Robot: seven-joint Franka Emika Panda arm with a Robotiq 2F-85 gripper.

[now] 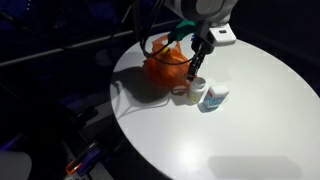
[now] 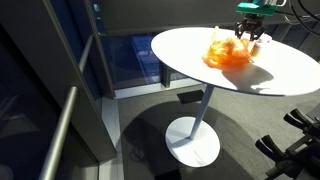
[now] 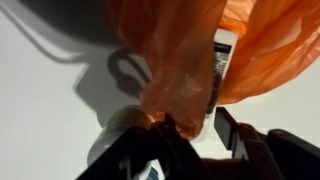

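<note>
An orange plastic bag (image 1: 166, 68) sits on the round white table, crumpled, and it also shows in exterior view 2 (image 2: 228, 50). My gripper (image 1: 191, 74) points down at the bag's right side. In the wrist view the fingers of the gripper are apart, and an orange fold of the bag (image 3: 178, 90) reaches down close to the left finger. Whether any plastic lies between the fingers is hard to see. A white item with a printed label (image 3: 222, 45) shows at the bag's opening.
Close to the gripper stand a small white bottle with a yellowish label (image 1: 195, 92) and a white-and-blue bottle (image 1: 215, 96). The white table (image 1: 240, 140) is bare toward the front and right.
</note>
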